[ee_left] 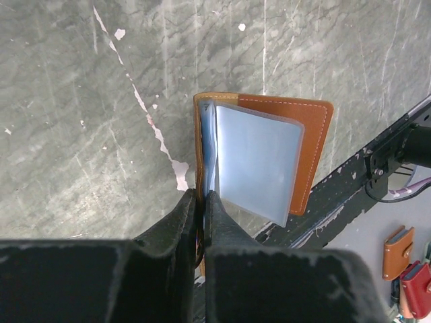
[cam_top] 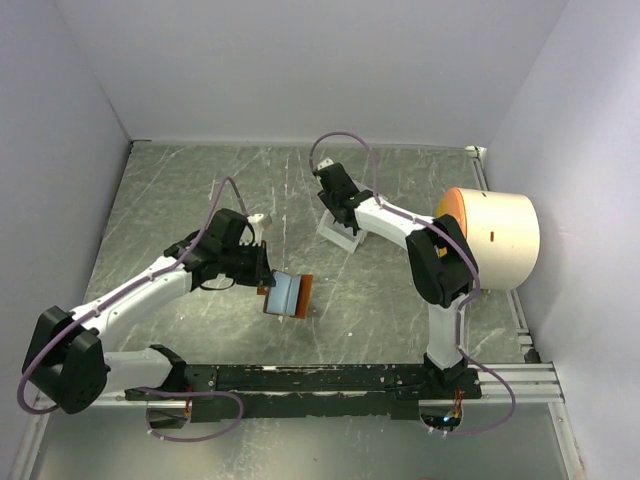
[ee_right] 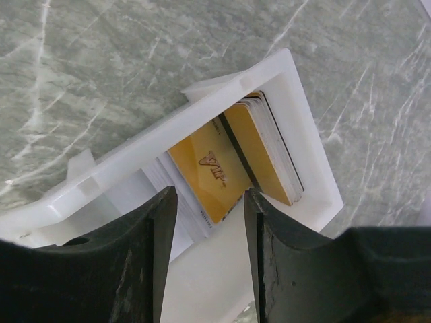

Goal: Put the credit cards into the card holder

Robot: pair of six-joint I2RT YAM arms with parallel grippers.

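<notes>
The brown card holder stands unfolded with clear plastic sleeves fanned out. My left gripper is shut on its near cover and sleeves. In the right wrist view, gold credit cards and a separate stack of cards lie inside the white tray. Over that tray, my right gripper stands part open, its two fingers apart with nothing between them. From the top view, the right arm hides most of the tray and its cards.
A cream cylinder with an orange end stands at the right edge of the table. A black rail runs along the front. The table's left and far left areas are clear.
</notes>
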